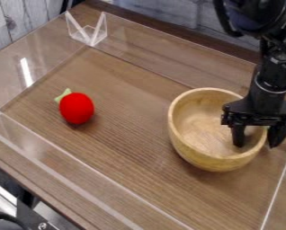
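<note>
My black gripper (pixel 256 126) is low at the right rim of a large tan bowl (pixel 201 116), its fingers reaching down over the rim; whether they are open or shut does not show clearly. The bowl's inside looks empty where visible. A red round object (pixel 77 108) with a small green bit behind it lies apart on the left of the wooden table (pixel 110 162).
A clear plastic object (pixel 85 27) stands at the back left near the table's edge. The middle back and the front left of the table are clear. A dark item (pixel 6 220) shows at the bottom left corner.
</note>
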